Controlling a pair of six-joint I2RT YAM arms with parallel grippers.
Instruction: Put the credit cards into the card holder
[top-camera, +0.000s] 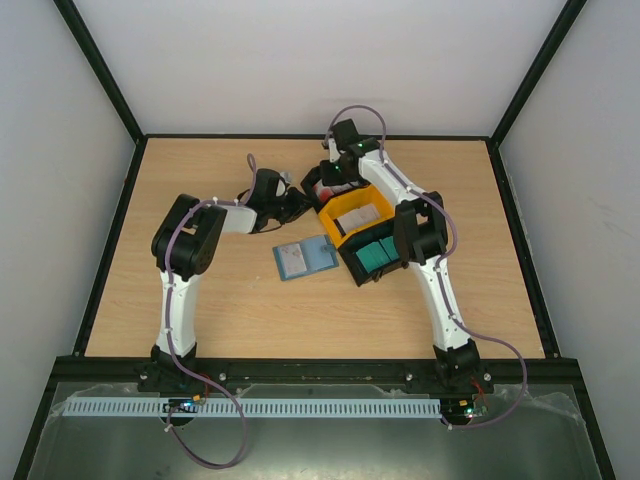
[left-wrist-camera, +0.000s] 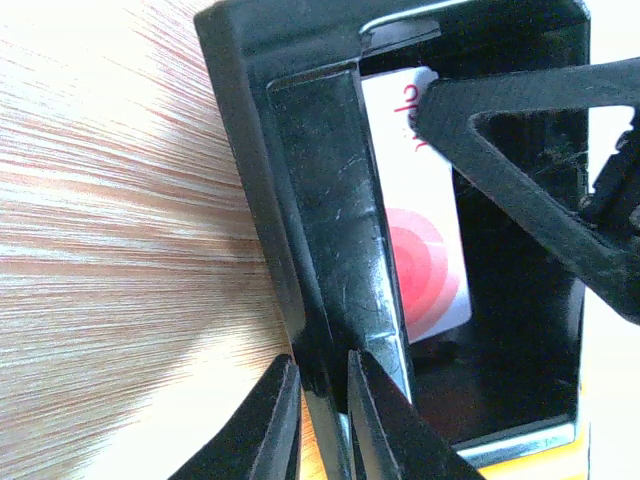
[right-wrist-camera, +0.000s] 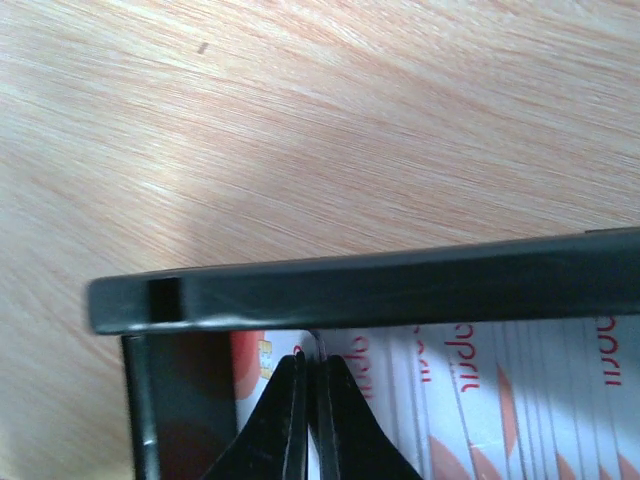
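Observation:
A black box (left-wrist-camera: 510, 360) of white cards with red print (left-wrist-camera: 420, 270) stands at the back, partly under both arms in the top view. My left gripper is shut on the box's near wall. My right gripper is shut, its tips down among the cards (right-wrist-camera: 530, 400) at one end of the row, beside the inner end of the box. Whether a card is between the right fingers is hard to see; they look closed together. A blue card holder (top-camera: 318, 255) with a pale card in it lies on the table.
A yellow box (top-camera: 375, 200) with light cards and a black box with teal cards (top-camera: 375, 255) sit in front of the held box. Bare wood (top-camera: 300, 320) is free toward the front and at the far right.

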